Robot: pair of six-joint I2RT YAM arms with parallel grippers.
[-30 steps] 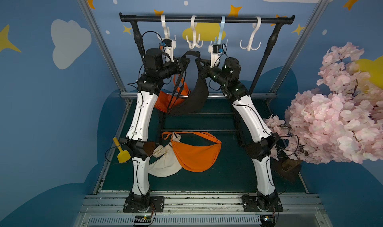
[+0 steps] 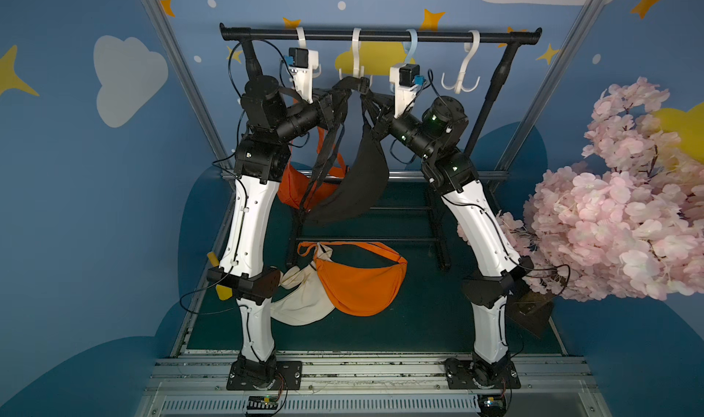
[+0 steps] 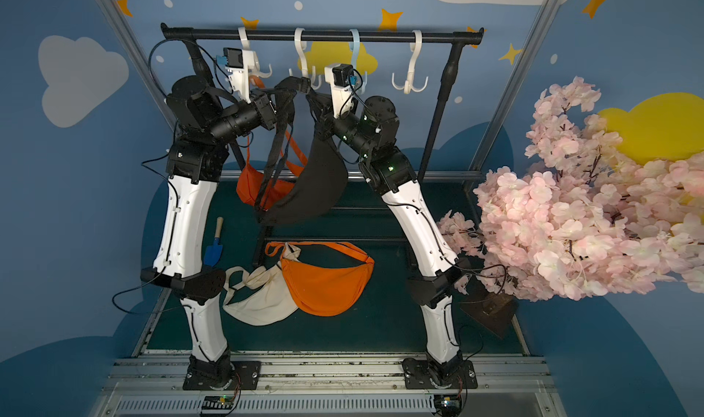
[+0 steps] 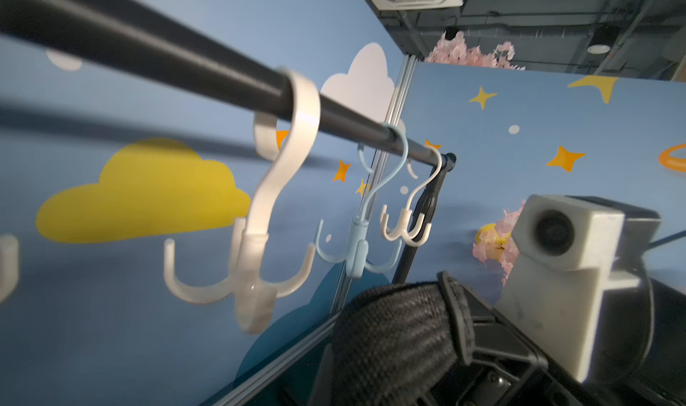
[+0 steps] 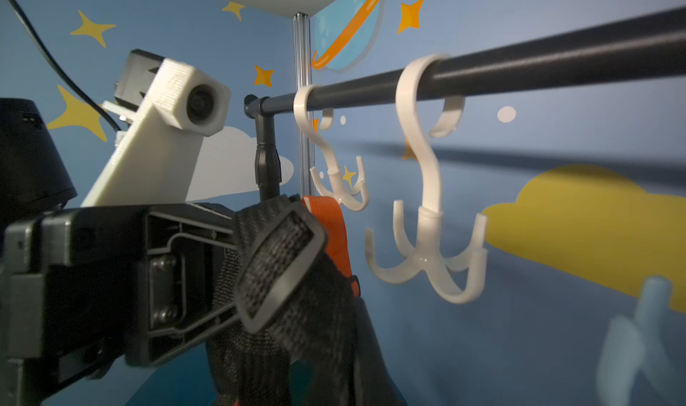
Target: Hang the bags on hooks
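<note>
A black bag (image 2: 359, 189) hangs below the rail, held up by its strap (image 2: 352, 84), which arches between my two grippers. My left gripper (image 2: 342, 96) is shut on the strap's left side, while a slider buckle (image 5: 280, 264) seen in the right wrist view sits nearer my right gripper. Opposite it, my right gripper (image 2: 369, 103) is shut on the right side. The strap's top overlaps the lower end of the second white hook (image 2: 356, 54) in the top left view. In the left wrist view that hook (image 4: 253, 263) stands clear to the left of the strap (image 4: 393, 341).
The leftmost white hook (image 5: 336, 170) carries a red-orange bag (image 2: 297, 189). A light blue hook (image 4: 361, 241) and a white hook (image 2: 463, 61) hang further right on the black rail (image 2: 440, 37). Orange (image 2: 359, 285) and cream (image 2: 304, 303) bags lie on the floor.
Both grippers have come up and closer to the rail, lifting the strap in front of the second hook. The black bag has swung and spread wider. The light blue hook has turned.
</note>
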